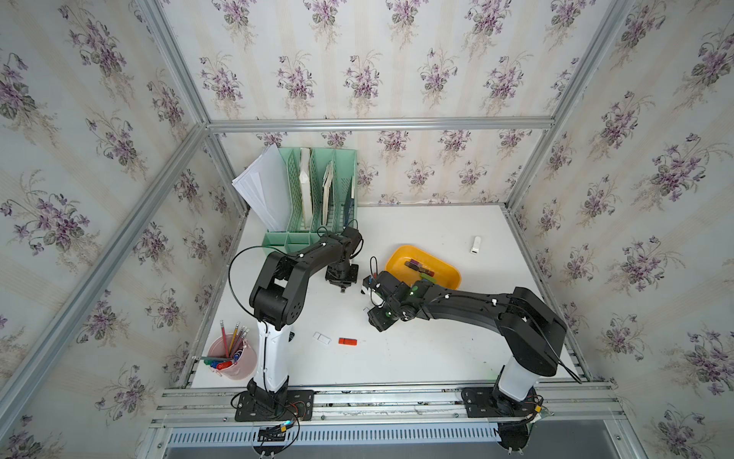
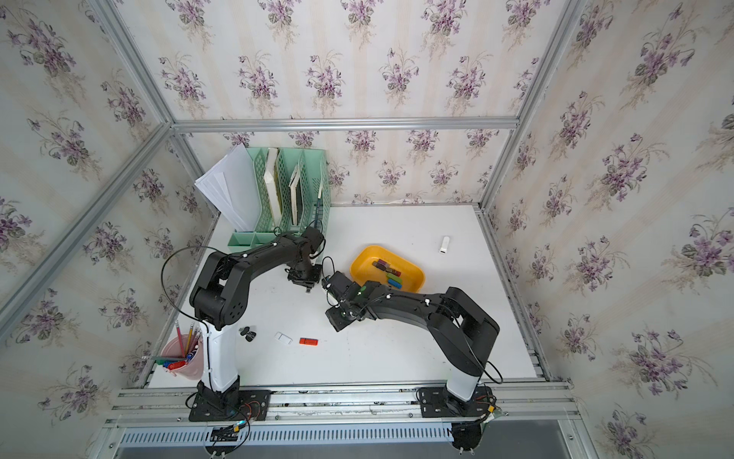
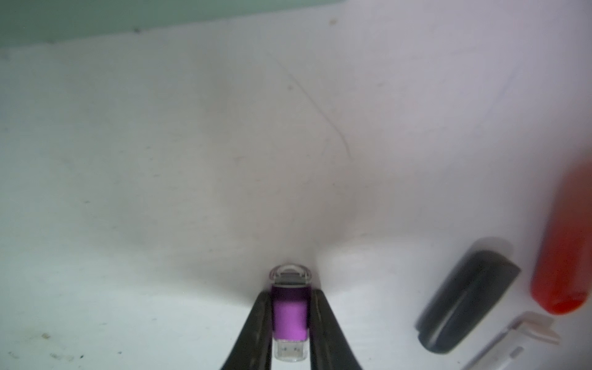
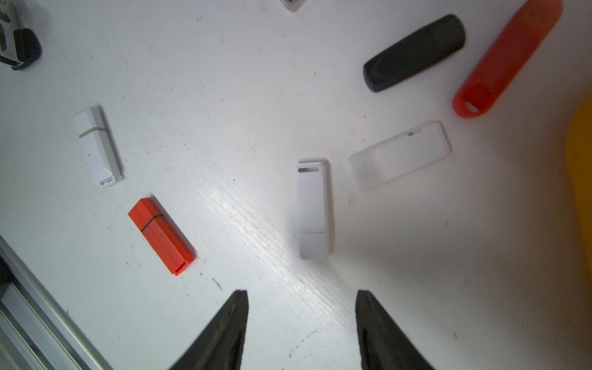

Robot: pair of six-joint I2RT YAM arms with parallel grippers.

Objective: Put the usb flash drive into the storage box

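Observation:
In the left wrist view a small purple drive with clear ends (image 3: 289, 317) is pinched by my left gripper, the white table close beneath it. My right gripper stands open above the table with nothing between its fingers. Ahead of its fingertips lies a white drive (image 4: 312, 212), with a translucent drive (image 4: 400, 154), a black drive (image 4: 414, 52) and a red drive (image 4: 508, 58) farther off. Nearer the table's front lie an orange-red drive (image 4: 161, 235) and another white drive (image 4: 98, 146). Several drives rest inside the yellow storage box (image 2: 409, 283), partly behind my right arm.
A green file rack (image 1: 340, 157) with papers stands at the back left. The pink pen cup (image 1: 243, 365) is at the front left. A lone white object (image 1: 476, 244) lies at the back right. Free table spreads across the front middle.

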